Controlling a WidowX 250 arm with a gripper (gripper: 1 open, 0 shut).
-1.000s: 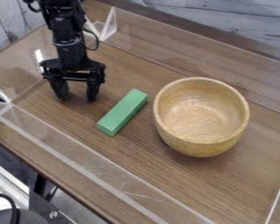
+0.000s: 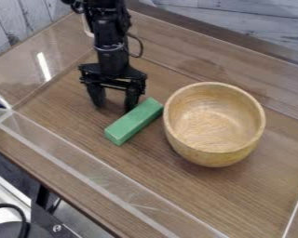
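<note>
My black gripper [image 2: 115, 91] hangs from the arm at the upper middle, low over the wooden table, its fingers pointing down just above and behind a green block [image 2: 134, 122]. It looks open, though the dark fingers are hard to make out. The green block lies at a slant on the table, beside a large tan bowl [image 2: 214, 124] on the right.
The table [image 2: 89, 177] is bare at the front and left. A dark cable runs at the lower left corner, and a small blue item sits at the left edge. A pale wall stands at the top right.
The gripper has moved to the right, closer to the green block and the bowl. The block has turned slightly, its far end shifting right towards the bowl, and the bowl looks unmoved.
</note>
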